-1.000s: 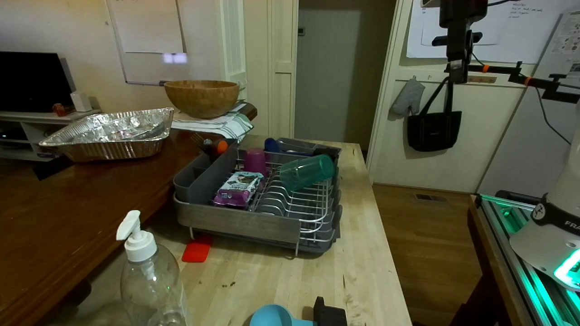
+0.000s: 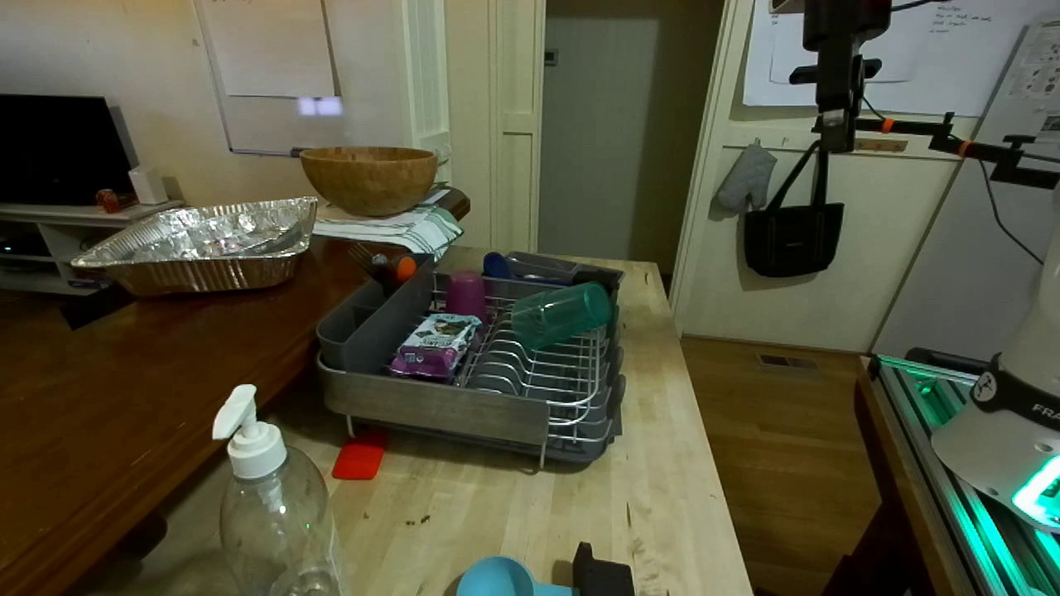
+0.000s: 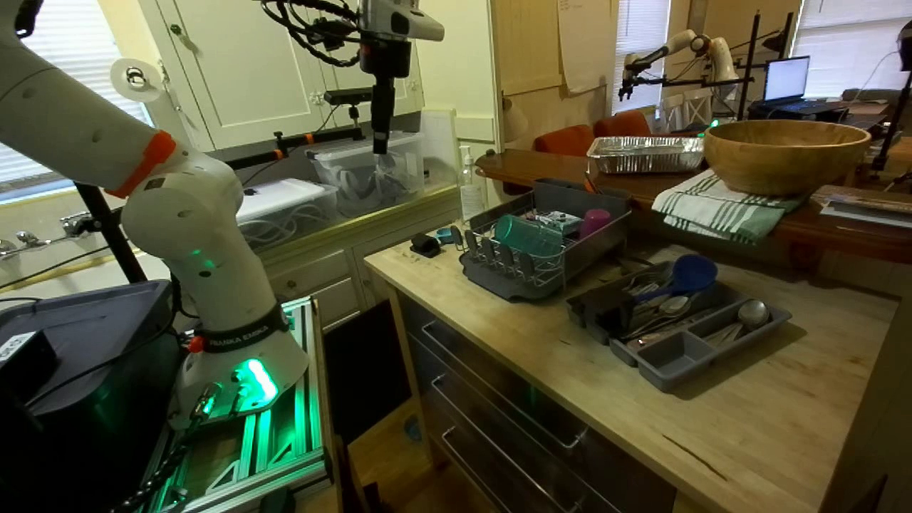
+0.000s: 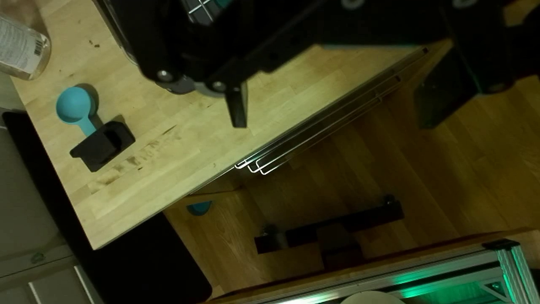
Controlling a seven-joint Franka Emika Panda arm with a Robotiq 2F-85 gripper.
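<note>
High above the gap between the robot's base and the counter hangs my gripper, its two fingers wide apart with nothing between them. In exterior view 2 the gripper (image 3: 381, 147) is well clear of every object. A grey dish rack (image 2: 447, 397) stands on the wooden counter. It holds a green clear cup (image 2: 562, 316), a purple cup (image 2: 466, 295) and a purple-and-white packet (image 2: 435, 346). Near the counter's end lie a blue scoop (image 4: 75, 104) and a black block (image 4: 103, 145), the scoop's handle running up to the block.
A pump bottle (image 2: 273, 516) stands by the rack, with a red flat piece (image 2: 360, 455) under its edge. Beyond the rack sits a cutlery tray (image 3: 675, 369) with utensils. A foil pan (image 2: 199, 268) and wooden bowl (image 2: 368, 180) rest on the higher table. The counter's right strip is bare.
</note>
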